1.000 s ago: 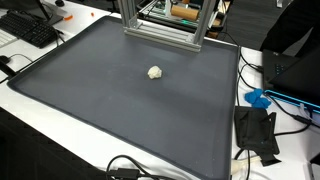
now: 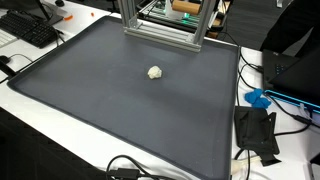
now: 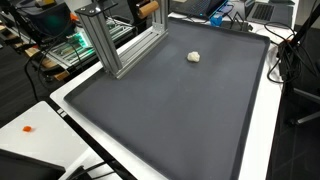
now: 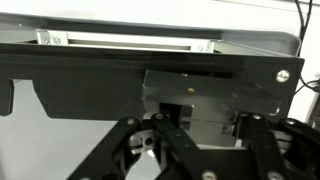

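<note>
In the wrist view my gripper reaches in from the bottom edge, its dark fingers on either side of a shiny dark grey block (image 4: 213, 91). The gripper appears shut on this block, though the fingertips are partly lost against it. Behind lies a long black panel (image 4: 90, 88) with a screw at its right end. A small whitish lump (image 2: 154, 72) rests on the grey mat, well apart from the metal frame; exterior view 2 shows the same lump (image 3: 193, 57) near the far side.
The metal frame (image 2: 165, 36) stands at the mat's back edge, with a wood-coloured piece (image 2: 186, 7) above its base. Most of the grey mat (image 2: 130, 110) is bare. A blue item (image 2: 257, 98), black cloth (image 2: 256, 133) and cables lie at the right.
In exterior view 1 the wood-coloured piece at the frame has shifted slightly upward in the picture. The whitish lump and the mat have stayed put.
</note>
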